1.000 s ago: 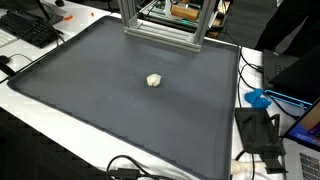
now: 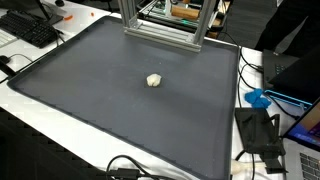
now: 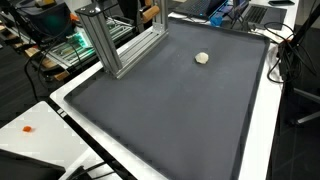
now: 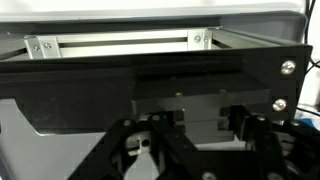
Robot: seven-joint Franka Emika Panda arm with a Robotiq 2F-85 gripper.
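Note:
In the wrist view my gripper is at the lower middle, dark against a long black panel [image 4: 80, 95] that runs across the picture. Its fingers appear closed on the lower front part of this panel, though shadow hides the exact contact. Behind the panel lies a pale, metal-edged frame [image 4: 125, 42]. A metal frame [image 2: 165, 37] stands at the far edge of the grey mat in exterior view 1, and the same frame [image 3: 112, 45] rises at the left in exterior view 2. Neither exterior view shows the gripper clearly.
A small cream-coloured lump [image 2: 153, 80] lies alone on the grey mat [image 2: 110, 100]; most of the mat is bare. Beyond its right edge are a blue item [image 2: 257, 98], a black stand [image 2: 258, 132] and a laptop [image 2: 305, 125]. A keyboard [image 2: 28, 28] sits at the far left.

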